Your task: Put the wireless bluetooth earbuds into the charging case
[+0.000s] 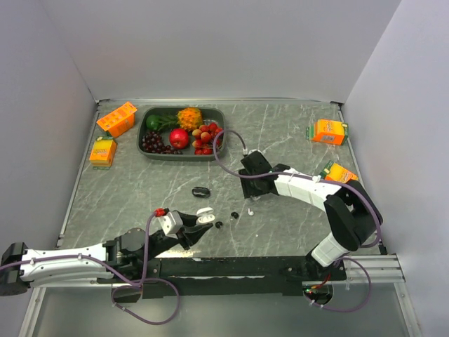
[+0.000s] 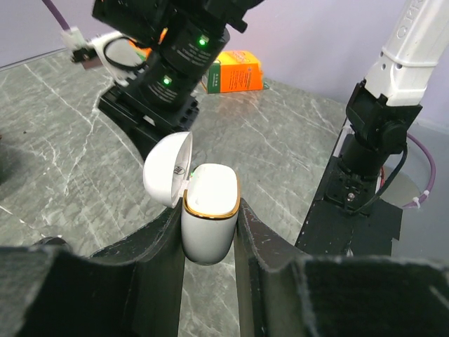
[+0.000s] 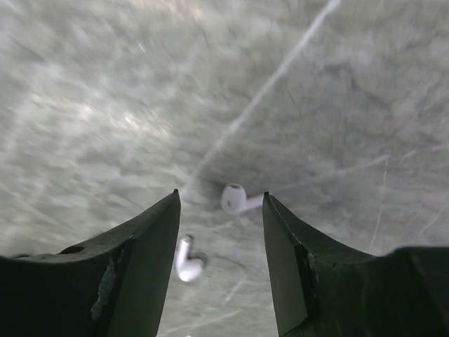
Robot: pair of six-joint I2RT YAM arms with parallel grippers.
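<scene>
My left gripper (image 1: 194, 226) is shut on the white charging case (image 2: 209, 208), held upright with its lid flipped open. My right gripper (image 1: 250, 184) hovers open over the table, a white earbud (image 3: 233, 199) just beyond and between its fingertips and a second white earbud (image 3: 189, 268) lower, partly beside the left finger. The top view also shows a small white piece (image 1: 250, 212) and two small black pieces (image 1: 234, 215) on the grey tabletop.
A black oval case (image 1: 200, 192) lies mid-table. A fruit tray (image 1: 152, 156) stands at the back, with orange cartons (image 1: 327, 131) along both sides. The front middle of the table (image 1: 273, 232) is mostly clear.
</scene>
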